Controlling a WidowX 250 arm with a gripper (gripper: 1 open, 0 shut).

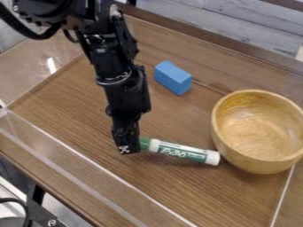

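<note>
My black gripper (128, 142) points down at the table, its tips at the left end of a white and green tube (180, 152) labelled in green, which lies at a slant on the wood. The green end meets the fingertips, and the gripper appears shut on that end, though the dark fingers partly hide it.
A wooden bowl (257, 131) stands to the right, close to the tube's white end. A blue block (174, 77) lies behind, right of the arm. The wooden table (83, 155) is bare at the front left, with a clear strip along its edge.
</note>
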